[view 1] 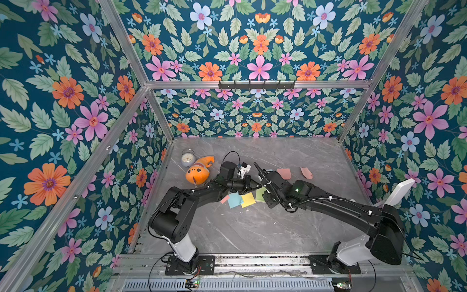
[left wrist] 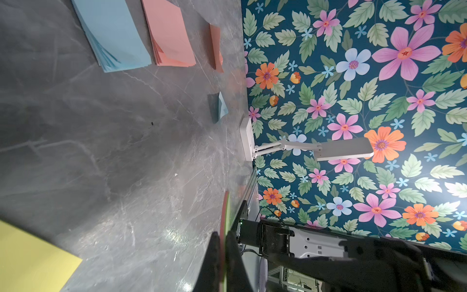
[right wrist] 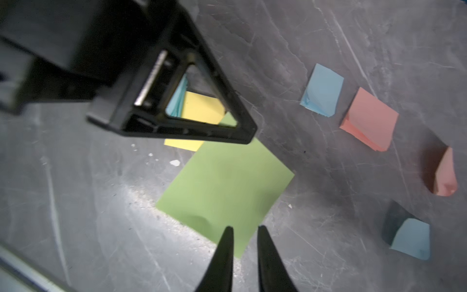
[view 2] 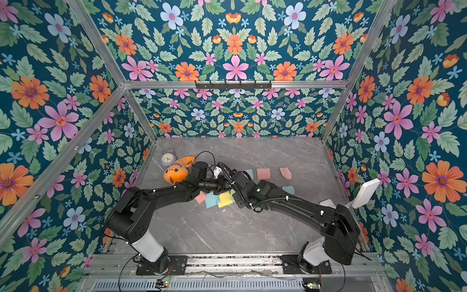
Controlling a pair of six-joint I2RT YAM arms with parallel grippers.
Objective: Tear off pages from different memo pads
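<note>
The green memo sheet (right wrist: pixel 231 185) hangs above the table, its upper corner at the tip of my left gripper. That gripper is shut on it; in the left wrist view it shows edge-on as a thin green and reddish strip. My right gripper is part open, with a narrow gap between its fingers at the sheet's lower corner; whether they touch it I cannot tell. On the table lie a blue pad (right wrist: pixel 322 90), a pink pad (right wrist: pixel 370 119) and a yellow pad (left wrist: pixel 34 258).
Torn pink (right wrist: pixel 445 172) and blue (right wrist: pixel 412 238) sheets lie curled at the right. An orange plush toy (view 1: pixel 198 172) and a clock (view 1: pixel 187 157) sit at the back left. The front of the table is bare.
</note>
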